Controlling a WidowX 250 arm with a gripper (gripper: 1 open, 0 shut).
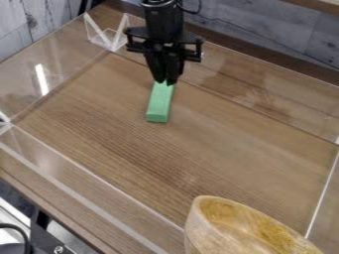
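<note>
A black robot arm reaches in from the top centre, its gripper (165, 69) hanging over the upper end of a green block (159, 107) lying on the wooden table. The fingers are dark and small; whether they are open or shut, or touching the block, I cannot tell.
A yellow bowl-like container (245, 230) sits at the bottom right edge. The wooden table (232, 149) is otherwise clear. Clear plastic pieces are at the left edge and upper left corner, with a grey wall behind.
</note>
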